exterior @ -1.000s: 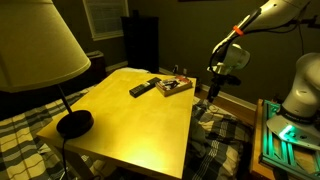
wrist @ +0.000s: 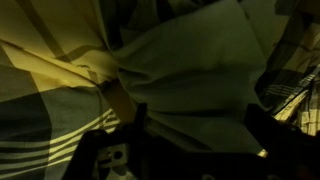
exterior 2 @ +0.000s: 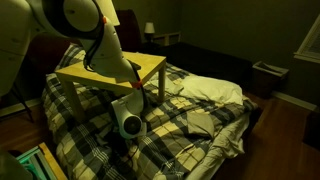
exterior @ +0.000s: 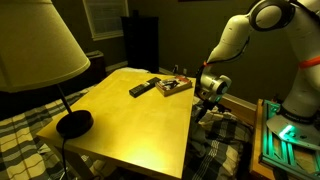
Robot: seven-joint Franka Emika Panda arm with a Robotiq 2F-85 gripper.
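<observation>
A dark grey-green cloth lies crumpled on the plaid bedding and fills the middle of the wrist view. My gripper is open above it, its dark fingers spread at the lower left and lower right. Whether the fingers touch the cloth cannot be told. In the first exterior view the arm reaches down beside the table's right edge, with the gripper low over the bed. A greyish cloth patch shows on the bed in the second exterior view.
The yellow table stands close left of the arm, carrying a box of small items, a dark object and a lamp. Plaid bedding spreads around, with a white bundle on it.
The arm has come down and leftward, closer to the table's right edge and the bedding. The table and the things on it have stayed where they were.
</observation>
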